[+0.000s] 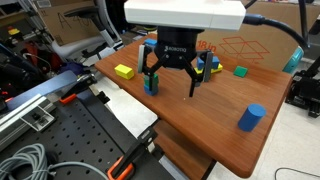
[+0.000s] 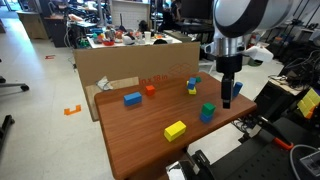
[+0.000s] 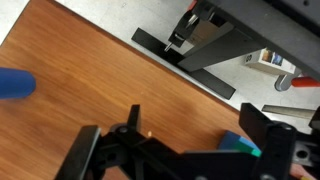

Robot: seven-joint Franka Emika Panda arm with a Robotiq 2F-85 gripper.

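My gripper (image 1: 171,90) is open above the wooden table, its fingers spread wide with nothing between them. In exterior view 1, one finger overlaps a green block (image 1: 151,77) that rests on a blue piece; contact cannot be told. The same green block (image 2: 208,106) shows with the blue piece (image 2: 206,117) beneath it. To the right stands an upright blue cylinder (image 1: 251,118). In the wrist view, the blue cylinder (image 3: 15,83) lies at the left edge, while the blue piece (image 3: 232,140) is partly hidden behind the right finger.
A yellow block (image 1: 124,71) sits near the table edge. Farther back are a green block (image 1: 240,71) and a blue block (image 1: 207,58) on a yellow one. A cardboard panel (image 2: 165,67) borders the table. Bare wood separates the gripper from the blue cylinder.
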